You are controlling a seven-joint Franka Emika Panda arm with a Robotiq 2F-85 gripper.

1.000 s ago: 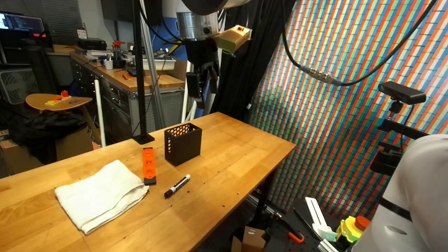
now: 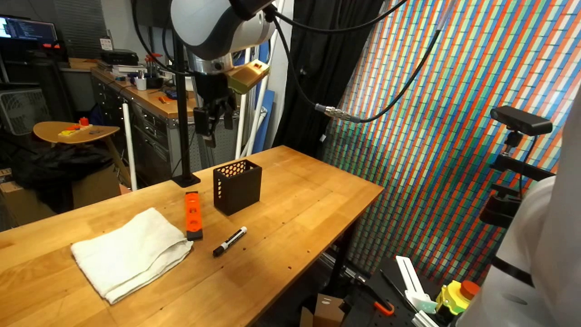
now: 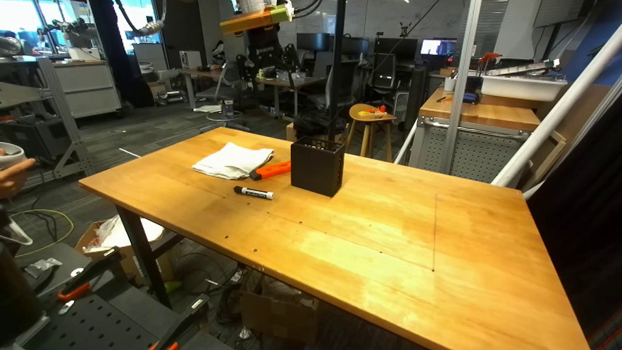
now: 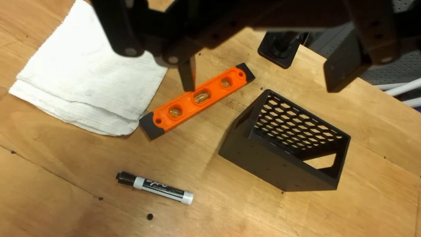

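Above the table hangs my open gripper, its two fingers spread wide with nothing between them. Below it in the wrist view lie an orange level [image 4: 213, 92] with dark ends and, right of that, a black open-topped holder [image 4: 272, 158] with honeycomb-patterned holes. The holder looks empty. A folded white cloth [image 4: 94, 75] rests left of the level, close to its dark end. Toward the bottom of the wrist view, a black-and-white marker [image 4: 163, 190] lies on its side. One finger partly covers the level's upper edge.
A black post base [image 2: 186, 180] stands at the table's far edge, behind the holder, with its pole rising close to the arm. Bare wood makes up the right half of the table [image 3: 396, 233]. Cables [image 2: 370, 117] hang from the arm.
In exterior view 1 the arm and gripper have shifted left, coming over the holder and level side. Cloth, level, marker and holder lie where they were.
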